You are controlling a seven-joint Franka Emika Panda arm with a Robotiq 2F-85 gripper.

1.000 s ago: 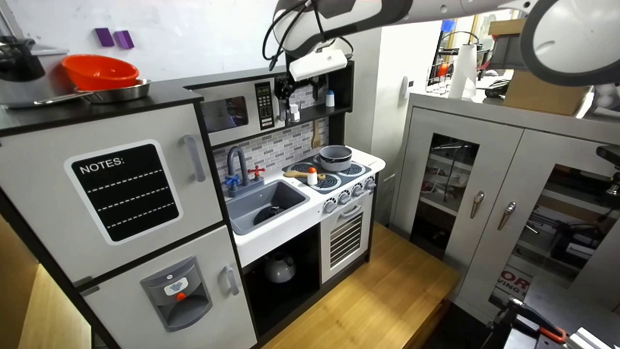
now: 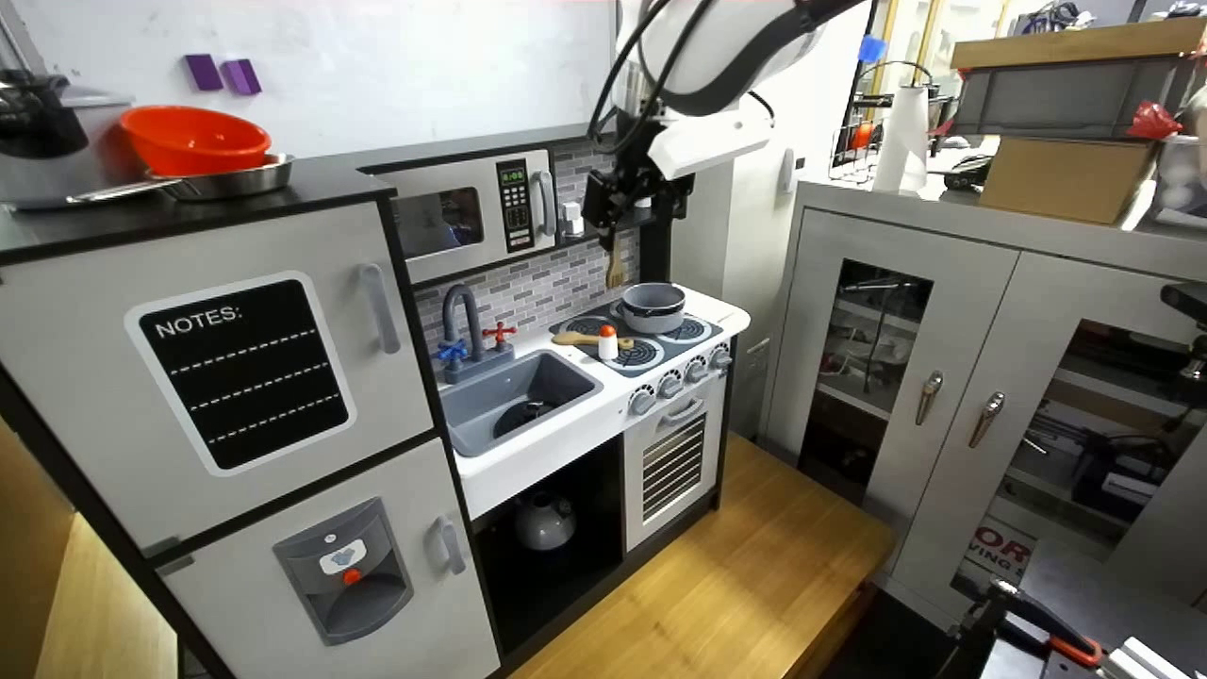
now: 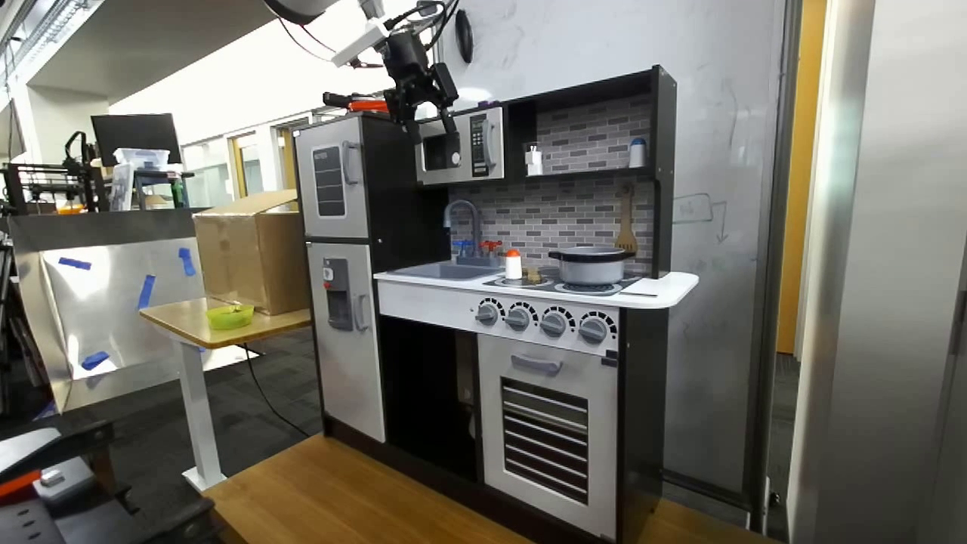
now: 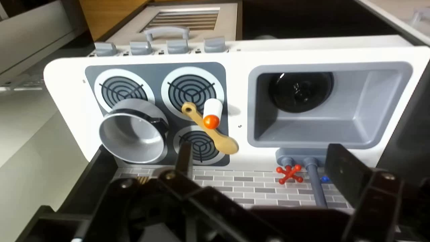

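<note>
My gripper is open above the toy kitchen, and nothing shows between its widely parted fingers. In exterior view 2 the gripper (image 3: 433, 134) hangs in front of the microwave. On the stovetop, a grey pot (image 4: 135, 133) sits on one burner. A white shaker with an orange top (image 4: 212, 113) stands beside a wooden spoon (image 4: 219, 139), which lies slanted across the burners. Inside the grey sink (image 4: 314, 131) rests a dark round lid (image 4: 300, 92). All of these are well apart from my fingers.
The faucet (image 4: 316, 187) and its red handle (image 4: 289, 174) rise behind the sink. The microwave (image 3: 458, 149) and the shelf (image 3: 580, 172) bound the space at the back. A wooden spatula (image 3: 626, 222) hangs on the tiled wall.
In exterior view 1 my arm has swung to the right and the gripper has shifted right, away from the microwave handle. The pot, shaker, spoon and lid have not moved.
</note>
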